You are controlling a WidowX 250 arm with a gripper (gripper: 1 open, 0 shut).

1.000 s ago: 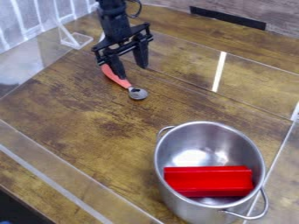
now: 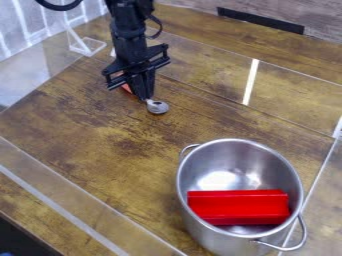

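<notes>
My black gripper (image 2: 144,92) is down at the wooden table in the upper left, shut on a spoon with a red handle (image 2: 128,89) and a round metal head (image 2: 156,106), which points toward the lower right. The fingers hide much of the handle.
A large steel pot (image 2: 222,164) with side handles stands at the lower right, a long red block inside it. A white frame (image 2: 84,44) is at the upper left. The middle and left of the table (image 2: 94,160) are clear, apart from taped strips.
The gripper has come down from above the spoon onto its handle and now covers much of it. The pot and red block have not moved.
</notes>
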